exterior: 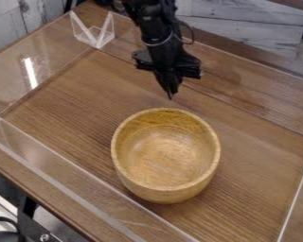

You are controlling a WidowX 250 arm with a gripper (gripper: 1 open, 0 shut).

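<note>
The black robot arm reaches in from the top of the camera view, with its gripper (169,87) pointing down over the wooden table, above and behind a beige oval bowl (165,152). The gripper looks shut, and I see nothing clearly held between its small, dark fingertips.
The wooden table (60,118) is mostly clear to the left and right of the bowl. Transparent plastic pieces (98,28) are at the upper left edge. A pale grey surface (261,28) lies beyond the back edge.
</note>
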